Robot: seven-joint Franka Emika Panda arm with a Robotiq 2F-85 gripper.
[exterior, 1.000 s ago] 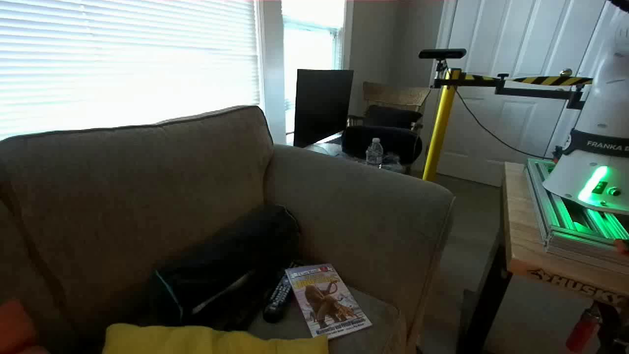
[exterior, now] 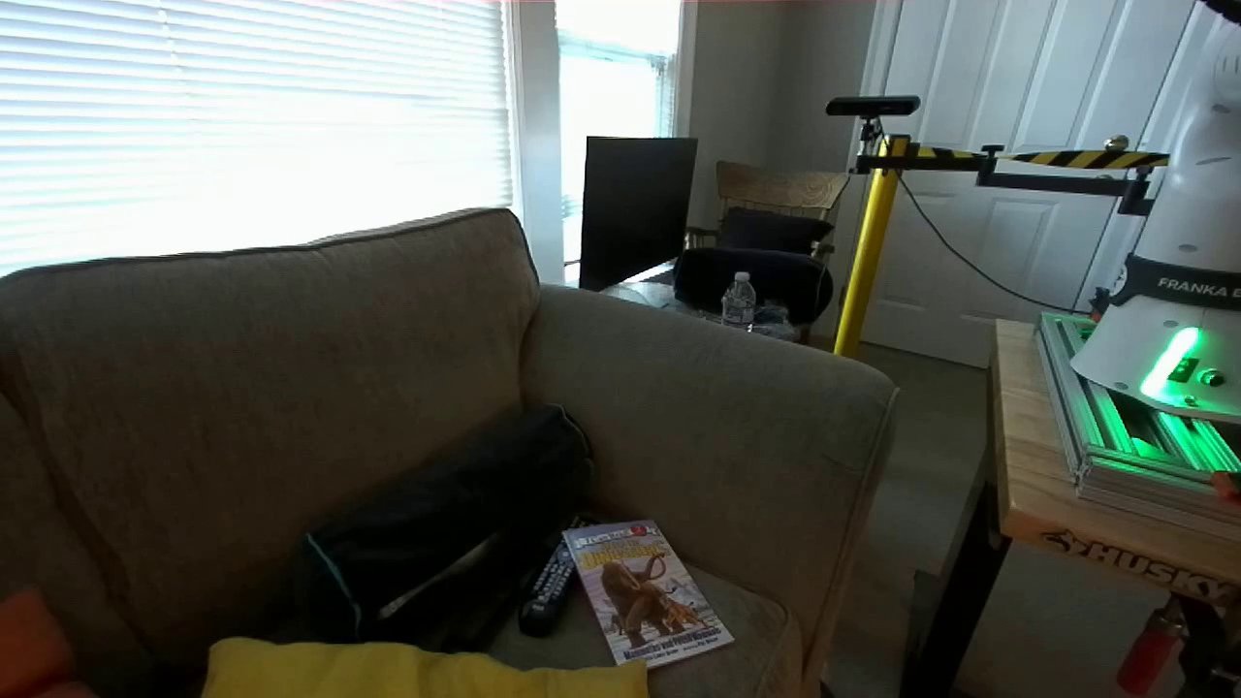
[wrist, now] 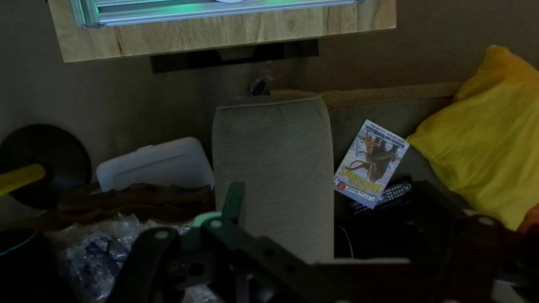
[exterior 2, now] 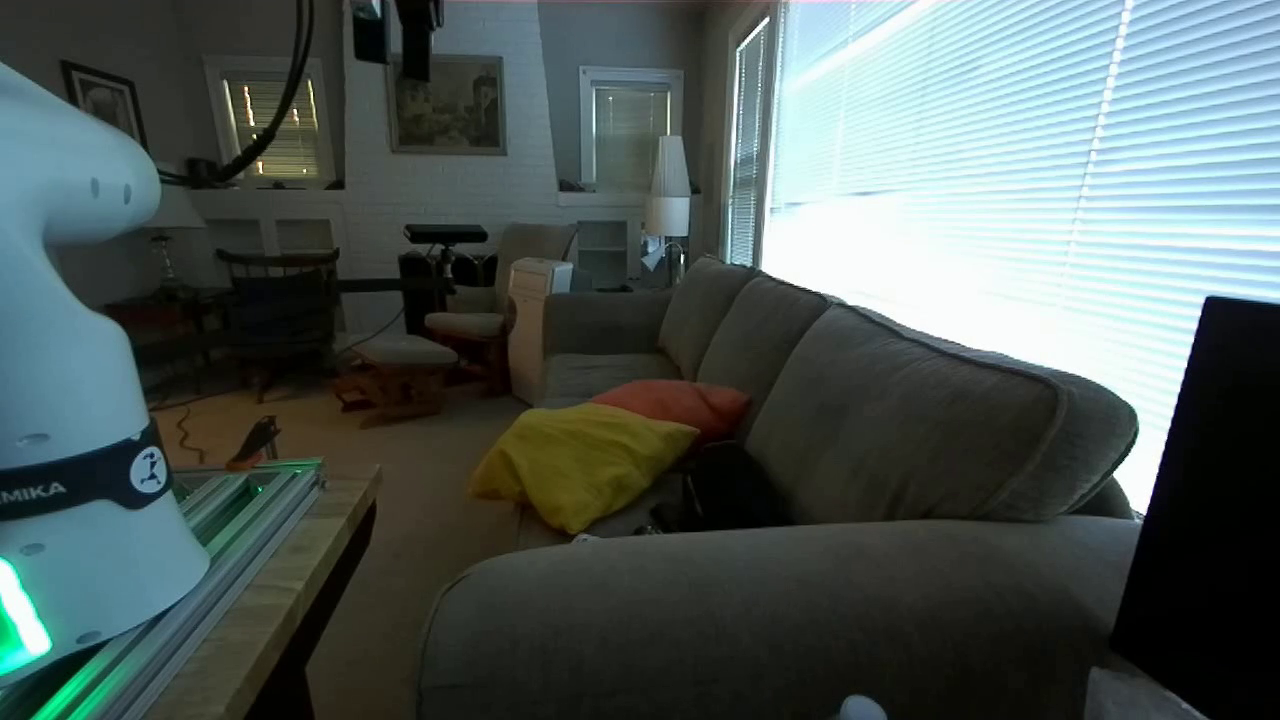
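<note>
My gripper looks open in the wrist view, a dark mechanism along the bottom. One finger (wrist: 235,202) rises left of centre; the other side is dim at right. No object shows held between them. Past the gap, well below, a book with a mammoth on its cover (wrist: 371,164) lies on the sofa seat. A black remote (wrist: 396,192) sits partly under it. The book (exterior: 648,593) and remote (exterior: 549,587) also show in exterior view 1, beside a black bag (exterior: 454,523). The gripper is outside exterior view 1.
The sofa arm (wrist: 273,166) lies between the seat and a clutter of clear plastic (wrist: 101,252). A yellow pillow (exterior 2: 582,462) and an orange one (exterior 2: 684,408) rest on the sofa. The wooden robot table (exterior: 1053,454) stands beside it, with floor between.
</note>
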